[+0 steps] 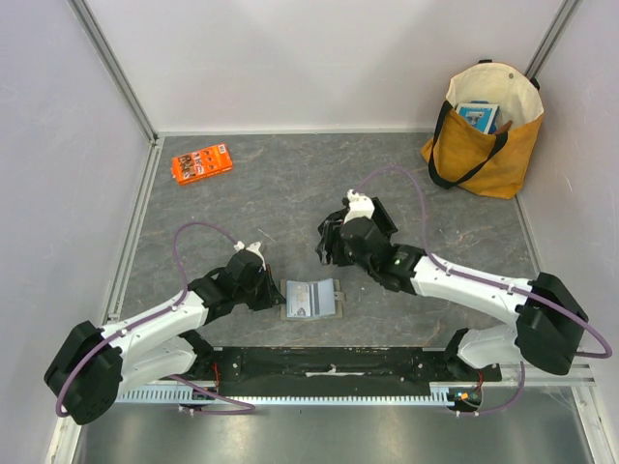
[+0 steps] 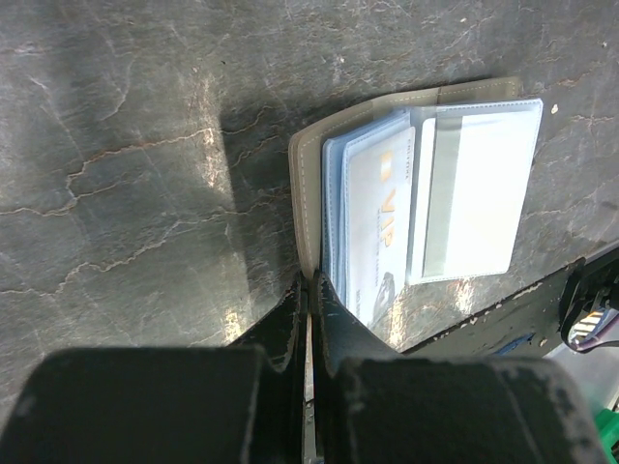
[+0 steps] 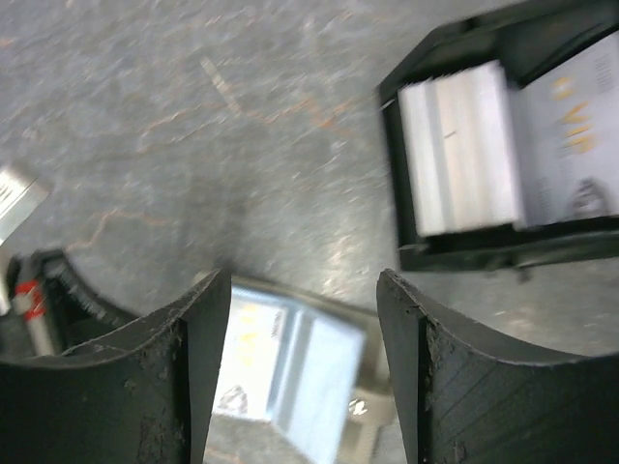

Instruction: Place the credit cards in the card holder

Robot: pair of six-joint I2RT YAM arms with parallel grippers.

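Observation:
The open card holder (image 1: 309,299) lies near the front edge, with clear sleeves and a card showing gold VIP lettering (image 2: 379,222). My left gripper is shut at the holder's left edge, with no card visible between its fingers. A black tray (image 3: 395,164) holding white cards (image 3: 455,145) and a VIP card sits behind the holder, mostly hidden by the right arm in the top view. My right gripper is raised above the area between holder and tray, its fingers apart, nothing visible between them.
An orange packet (image 1: 201,162) lies at the back left. A yellow tote bag (image 1: 493,164) with a blue item stands at the back right. Bare grey floor fills the middle and left, bounded by white walls.

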